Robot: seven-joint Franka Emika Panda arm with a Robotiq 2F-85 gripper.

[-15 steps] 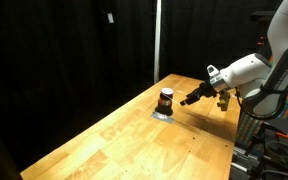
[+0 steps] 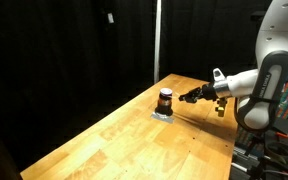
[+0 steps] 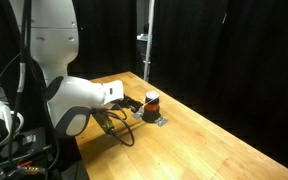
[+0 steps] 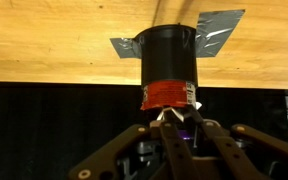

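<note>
A black cylindrical canister [image 2: 165, 103] with a red label band and a pale top stands upright on the wooden table. Silver tape [image 4: 217, 30] lies at its base, on both sides in the wrist view. My gripper [image 2: 184, 98] is held nearly level to the right of the canister in exterior view 1, with a small gap between them. From the other side, exterior view 2 shows the canister [image 3: 152, 107] just past the gripper's tip. In the wrist view the canister [image 4: 170, 55] rises toward the dark gripper parts at the bottom. How far the fingers stand apart is unclear.
The table [image 2: 114, 140] is bare to the left of the canister in exterior view 1. A small dark and yellow item [image 2: 221, 106] shows near the arm at the right. Black curtains [image 3: 234, 70] hang behind the table.
The forearm and wrist have come down over the last second, so the gripper points more level. Its tip stays near the canister's right side. The canister has not moved.
</note>
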